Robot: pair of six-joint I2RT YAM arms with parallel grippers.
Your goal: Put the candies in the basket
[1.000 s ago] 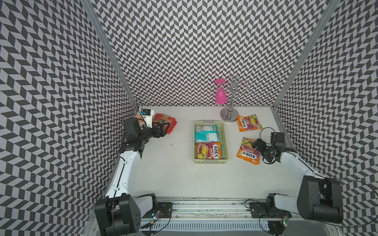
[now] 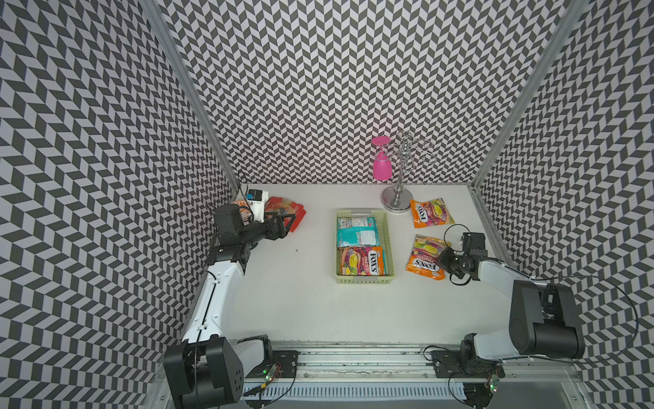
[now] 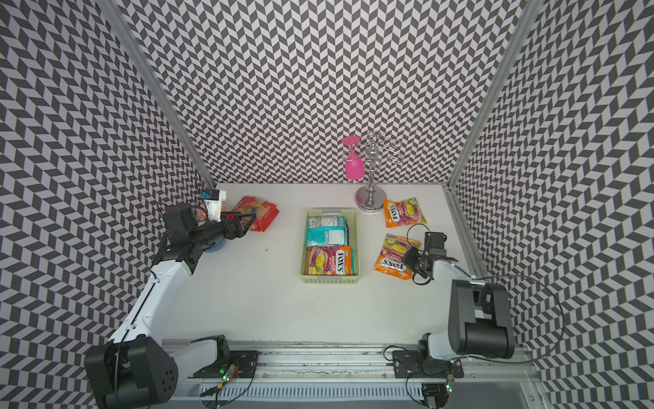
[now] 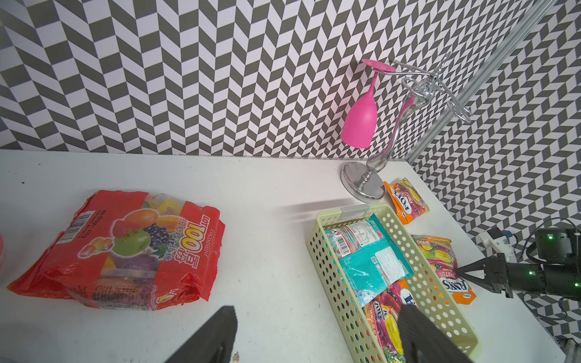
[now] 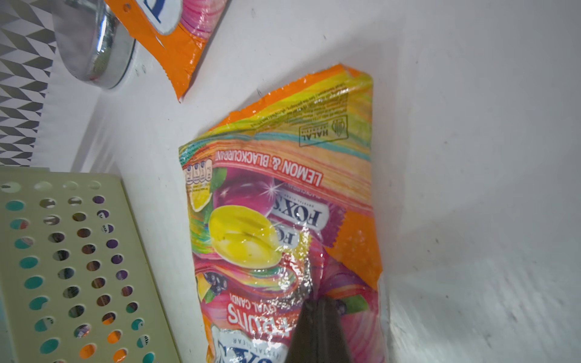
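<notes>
The pale green basket point(image 2: 388, 238) holds a teal packet point(image 2: 357, 235) and an orange FOX'S bag point(image 2: 362, 260). Another FOX'S bag point(image 5: 278, 217) lies right of the basket, with my right gripper shut at it, its tips on or over the wrapper; whether any wrapper is between them is unclear. A third FOX'S bag point(image 2: 430, 212) lies at the back right. A red candy bag point(image 4: 133, 248) lies at the left, with my left gripper open above and before it, nothing between its fingers.
A chrome stand point(image 2: 396, 199) with a pink glass point(image 2: 382, 167) stands behind the basket. The table's middle left and front are clear. The walls are patterned.
The right gripper has moved slightly left, and the FOX'S bag under it has shifted slightly left and toward the back. The left arm is unchanged.
</notes>
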